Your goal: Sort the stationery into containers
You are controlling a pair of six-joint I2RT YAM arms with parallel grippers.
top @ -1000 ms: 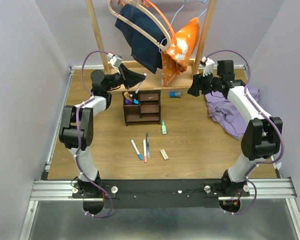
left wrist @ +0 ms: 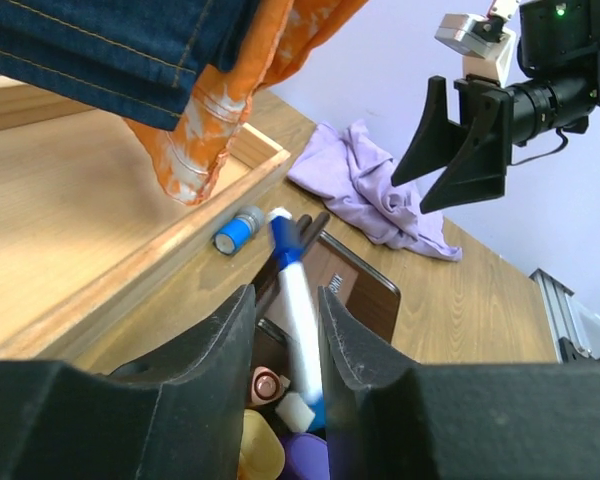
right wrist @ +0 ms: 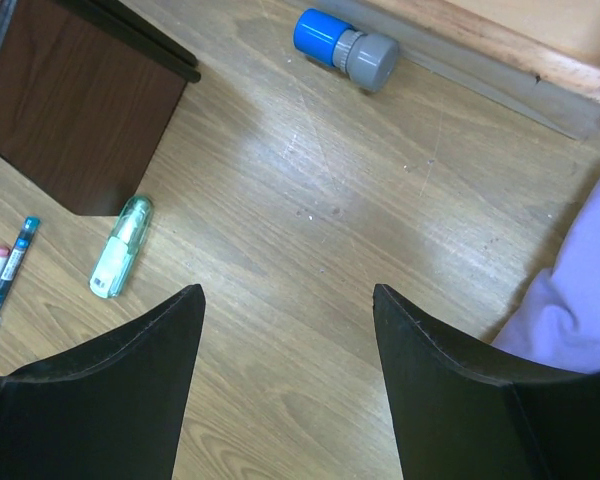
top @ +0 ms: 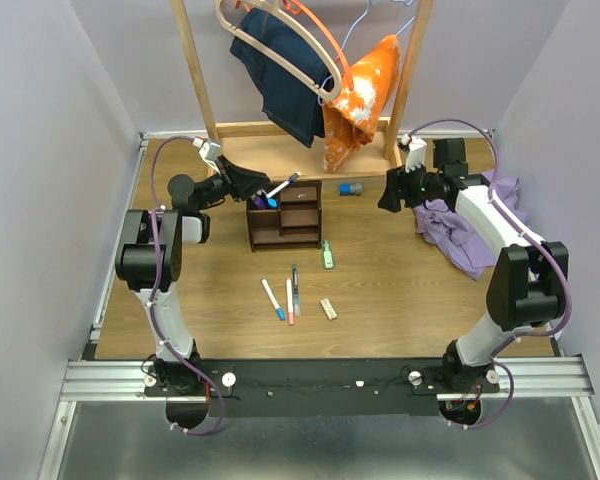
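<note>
My left gripper (top: 255, 183) is over the left of the dark wooden organizer (top: 300, 230), which holds purple and blue items. A white pen with a blue cap (left wrist: 299, 310) appears between and beyond its part-open fingers; whether they touch it, I cannot tell. My right gripper (top: 390, 190) stands open and empty over bare table. A blue cylinder (top: 349, 189) lies to the right of the organizer, a green bottle (top: 327, 255) at its front right. Markers (top: 273, 298) and a pale block (top: 328, 309) lie in front.
A wooden rack (top: 260, 152) with hanging jeans and an orange cloth fills the back. A lilac cloth (top: 455, 240) lies at the right. The table's front centre right is clear.
My left gripper has moved down and left to the organizer's top left, and the white pen there now lies at a flatter angle. The right arm has shifted slightly down.
</note>
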